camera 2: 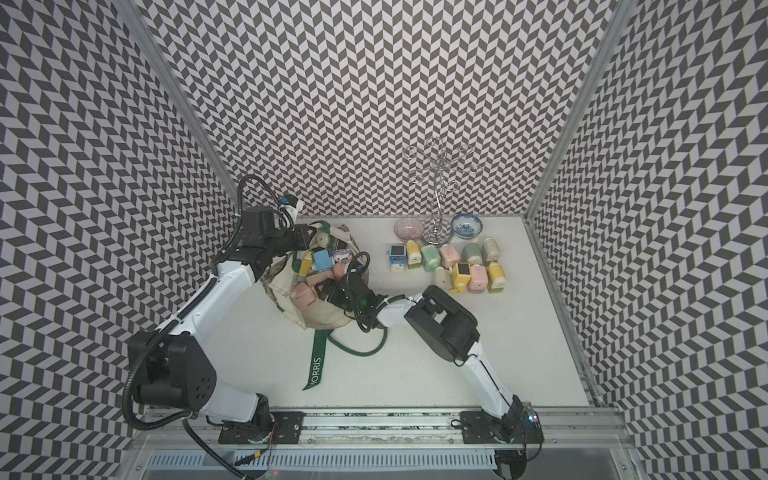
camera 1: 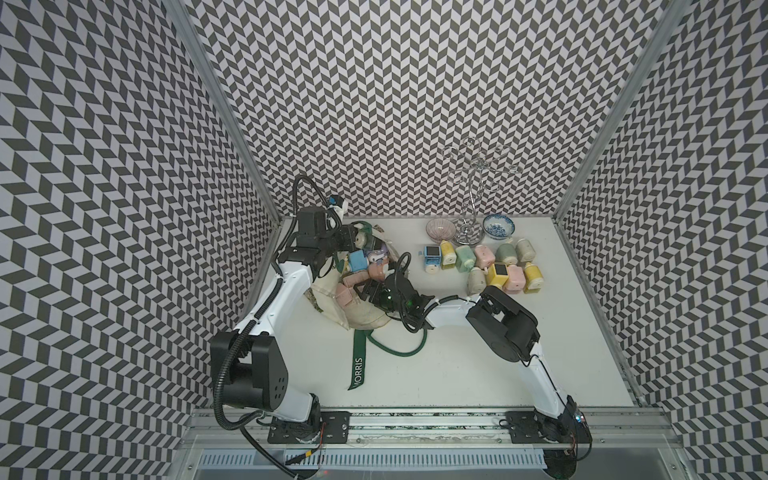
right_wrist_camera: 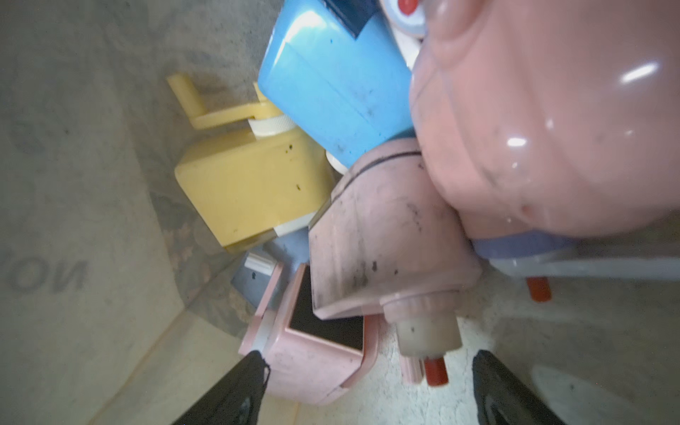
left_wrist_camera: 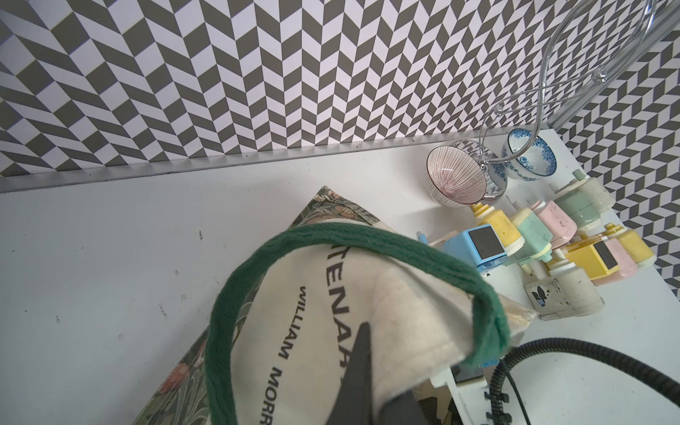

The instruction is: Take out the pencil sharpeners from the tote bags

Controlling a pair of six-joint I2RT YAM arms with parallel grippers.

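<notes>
The cream tote bag (camera 1: 326, 296) lies with its mouth open on the left of the table, several pencil sharpeners inside. In the left wrist view, the bag's lettered cloth (left_wrist_camera: 418, 333) runs between the fingers of my left gripper, which is shut on its edge. My right gripper is open inside the bag mouth, nothing held. Before it are a dusty pink sharpener (right_wrist_camera: 389, 233), a pink one with a dark window (right_wrist_camera: 311, 364), a yellow one (right_wrist_camera: 255, 184), a blue one (right_wrist_camera: 340, 78) and a large glossy pink one (right_wrist_camera: 559, 113).
Several sharpeners (camera 1: 484, 257) stand grouped on the right of the table. Behind them are a pink-striped bowl (left_wrist_camera: 453, 175), a blue patterned bowl (camera 1: 498, 226) and a wire stand (camera 1: 472, 200). A green strap (camera 1: 358, 360) lies in front of the bag. The front right table is clear.
</notes>
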